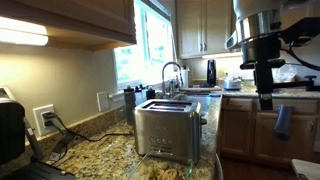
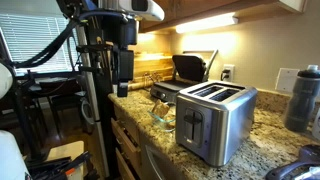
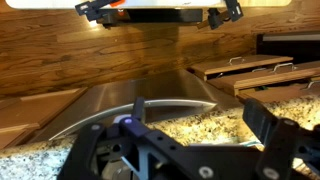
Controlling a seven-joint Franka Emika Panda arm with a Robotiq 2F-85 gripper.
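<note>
My gripper stands open, with its two dark fingers wide apart and nothing visible between them in the wrist view. It hangs pointing down beyond the counter's front edge, over the wooden floor and a curved steel front. In exterior view 2 the gripper is left of the counter, apart from the silver toaster. A clear bowl with pale contents rests near that toaster on the speckled counter.
A dark bottle stands by the wall beyond the toaster, with a black appliance farther along. A black cord crosses the counter. Drawers line its front. Open floor lies below the gripper.
</note>
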